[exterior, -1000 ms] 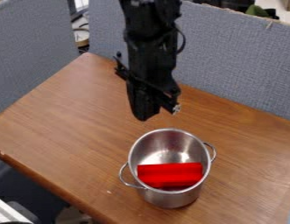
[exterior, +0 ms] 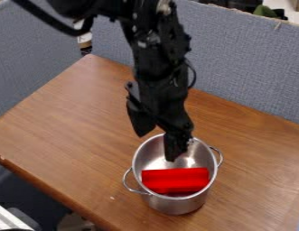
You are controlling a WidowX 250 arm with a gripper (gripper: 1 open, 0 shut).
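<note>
A steel pot (exterior: 174, 203) with two side handles stands on the wooden table toward the lower right. A long red object (exterior: 174, 181) lies across its inside. My black gripper (exterior: 156, 142) is open over the back part of the pot, its right finger reaching down just inside or above the rim, behind the red object. Nothing shows between the fingers.
The wooden table (exterior: 67, 117) is clear to the left and right of the pot. Padded grey walls (exterior: 246, 68) border its back and left side.
My gripper has moved down from above and behind the pot to its rim, close to the red object. The pot and red object look unmoved.
</note>
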